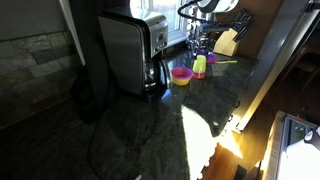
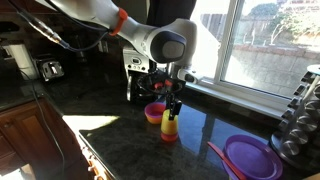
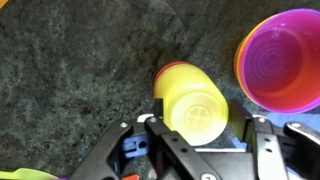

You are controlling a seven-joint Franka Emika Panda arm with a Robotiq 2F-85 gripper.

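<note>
A yellow cup (image 3: 196, 112) is upside down in the wrist view, its round base facing the camera. My gripper is shut on it, one finger on each side. An orange-red rim shows below the yellow wall, and in exterior view 2 a red part shows under the yellow cup (image 2: 170, 124), low over the counter. I cannot tell whether that is a second cup or whether it touches the counter. Beside it stands a bowl (image 2: 154, 113), pink inside and yellow-orange outside, open side up.
A purple plate (image 2: 262, 160) with a red utensil (image 2: 226, 157) lies to the right, near a dark rack (image 2: 298, 118). The coffee maker (image 1: 137, 50) stands at the counter's back. Much of the dark counter (image 1: 150, 135) is bare.
</note>
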